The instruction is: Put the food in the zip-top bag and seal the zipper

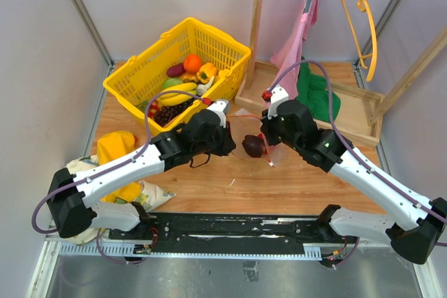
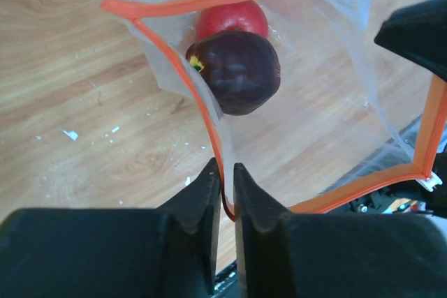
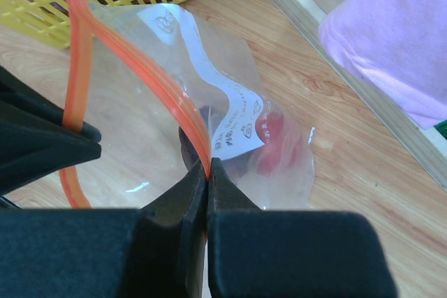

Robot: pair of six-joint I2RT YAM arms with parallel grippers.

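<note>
The clear zip bag (image 3: 279, 172) with an orange zipper lies on the wooden table, its mouth spread. Inside are a dark purple eggplant (image 2: 234, 71) and a red round item (image 2: 230, 15). My left gripper is at the bag's orange edge, fingertips close together around it; whether it grips is unclear. My right gripper is shut on the other zipper edge, holding the bag's mouth up. In the top view both grippers face each other over the bag.
A yellow basket (image 1: 140, 75) of produce stands at the back left, a wooden rack tray (image 1: 356, 109) with hanging clothes at the back right. Yellow and patterned cloths (image 1: 115, 148) lie at the left. The front middle of the table is clear.
</note>
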